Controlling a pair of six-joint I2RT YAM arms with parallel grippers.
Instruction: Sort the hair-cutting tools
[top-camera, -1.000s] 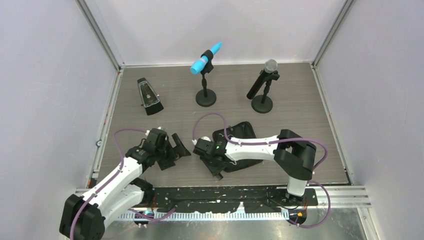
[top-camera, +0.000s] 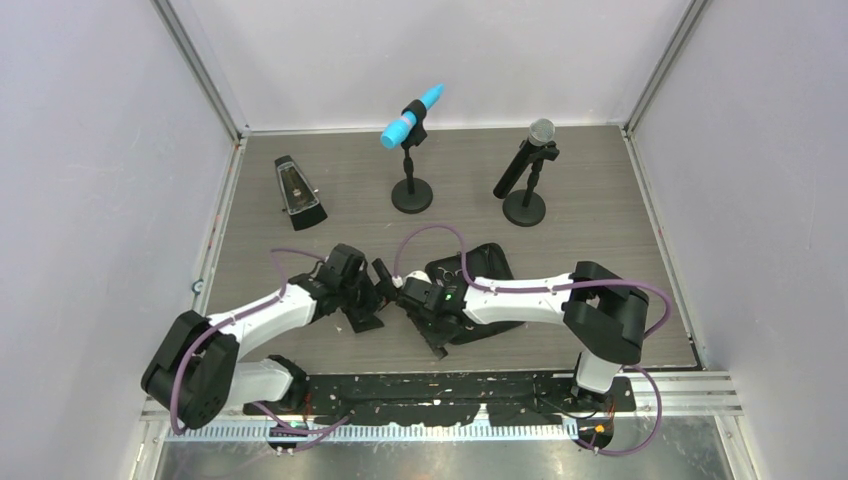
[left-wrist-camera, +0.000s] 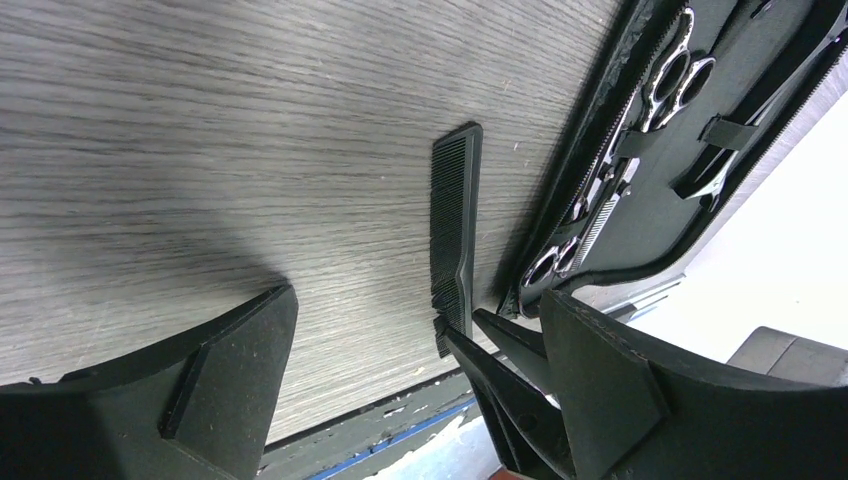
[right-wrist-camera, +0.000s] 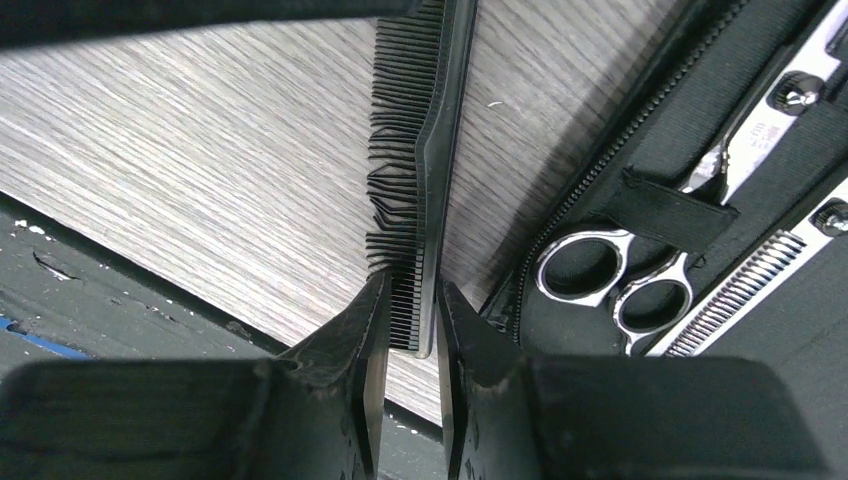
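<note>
A black comb (left-wrist-camera: 455, 210) lies flat on the table, to the left of an unzipped black case (top-camera: 490, 262). Scissors (right-wrist-camera: 760, 140) and thinning shears (right-wrist-camera: 755, 285) sit inside the case, held under straps. My right gripper is at the comb's near end, its fingers close on either side of it with only a narrow gap. A firm grip does not show. My left gripper stands wide open above the comb, one finger to each side and nothing held. In the top view the arms hide the comb.
A metronome (top-camera: 297, 192) stands at back left. Behind the arms are a blue microphone-shaped object on a stand (top-camera: 411, 196) and a dark microphone (top-camera: 515, 170) on another. Both grippers are close together. The table's middle back is taken up by the blue object's stand.
My left arm has moved right, bringing its gripper close beside the right one. The right arm has shifted only slightly to the right. The case and stands have stayed put.
</note>
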